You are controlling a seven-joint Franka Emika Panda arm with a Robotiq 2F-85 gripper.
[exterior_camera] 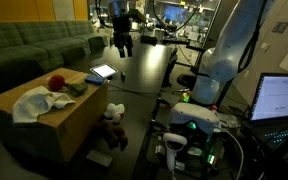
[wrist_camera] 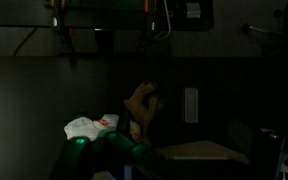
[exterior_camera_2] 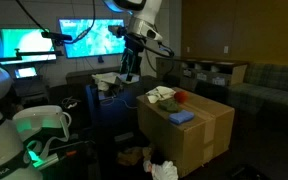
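Note:
High above the floor hangs my gripper [exterior_camera: 123,52], seen in exterior view 1 with its fingers pointing down. It is open, and I see nothing held. In exterior view 2 the gripper [exterior_camera_2: 131,74] is up in front of the far screens. Beneath, a brown plush toy [wrist_camera: 141,107] lies on the dark floor beside a white crumpled cloth [wrist_camera: 88,127]. A cardboard box [exterior_camera: 59,132] carries a white cloth [exterior_camera: 39,104], a red ball [exterior_camera: 56,83] and a green item [exterior_camera: 77,89]. A blue item [exterior_camera_2: 181,117] also rests on the box.
A small grey rectangular item [wrist_camera: 191,104] lies to the right of the plush toy in the wrist view. An open laptop [exterior_camera: 278,97] stands at the far right. The sofa [exterior_camera: 34,45] lines the back. The wrist view is very dark.

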